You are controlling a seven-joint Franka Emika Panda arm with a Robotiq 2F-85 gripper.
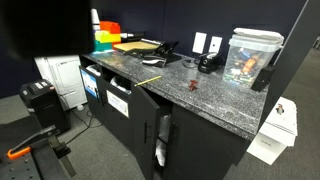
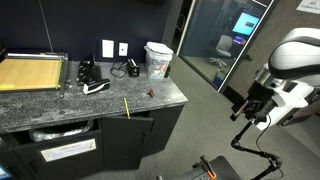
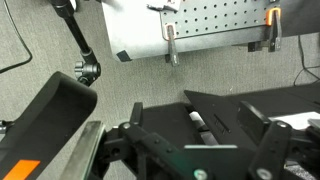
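My gripper is open at the bottom of the wrist view, its dark fingers wide apart with nothing held between them. Below it is grey floor, with a dark cabinet edge. In exterior view 1, the black cabinet's door (image 1: 145, 130) stands ajar, and something white (image 1: 160, 150) shows inside. On the speckled counter (image 1: 215, 103) lie a yellow stick (image 1: 150, 80) and a small dark red object (image 1: 193, 85). The white arm (image 2: 292, 60) is off to the right in exterior view 2, away from the counter.
A clear lidded bin (image 1: 250, 58) of mixed items stands at the counter's end. Black devices (image 2: 92, 75) and a wooden-topped tray (image 2: 30, 72) sit further left. A perforated metal plate (image 3: 220, 20) borders the wrist view. Floor between arm and cabinet looks free.
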